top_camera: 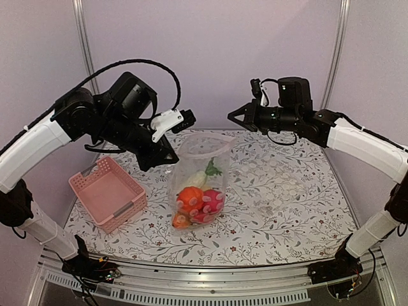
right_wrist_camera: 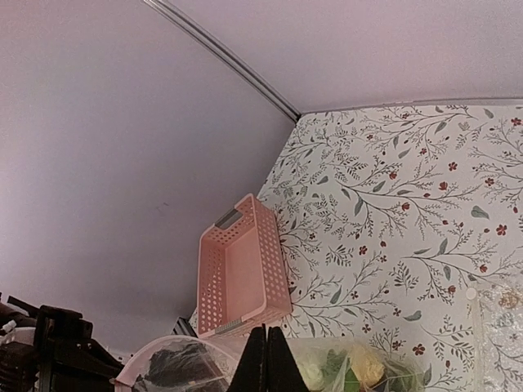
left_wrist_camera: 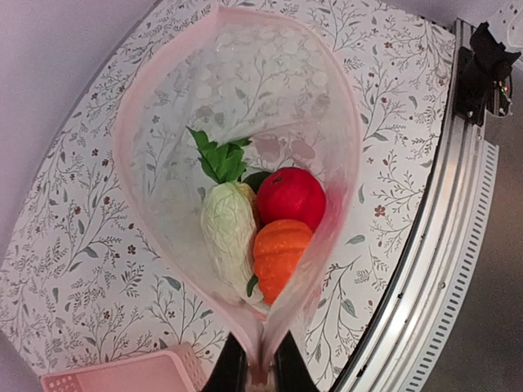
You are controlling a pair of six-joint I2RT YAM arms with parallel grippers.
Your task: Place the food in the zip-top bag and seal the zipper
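A clear zip top bag [top_camera: 194, 167] with a pink rim hangs over the table, its mouth wide. Inside lie an orange pumpkin [left_wrist_camera: 279, 251], a red round item [left_wrist_camera: 292, 196], a pale cabbage-like vegetable [left_wrist_camera: 230, 230] and green leaves [left_wrist_camera: 219, 155]. My left gripper is shut on one corner of the bag's rim. My right gripper is shut with nothing between its fingers. In the top view the right gripper [top_camera: 231, 117] stands up and right of the bag's far rim, and the rim is outside its fingers.
An empty pink basket [top_camera: 108, 191] stands at the left of the table. Flat clear bags [top_camera: 274, 188] lie on the right side of the patterned tabletop [top_camera: 299, 229]. A metal rail [top_camera: 210, 271] runs along the front edge.
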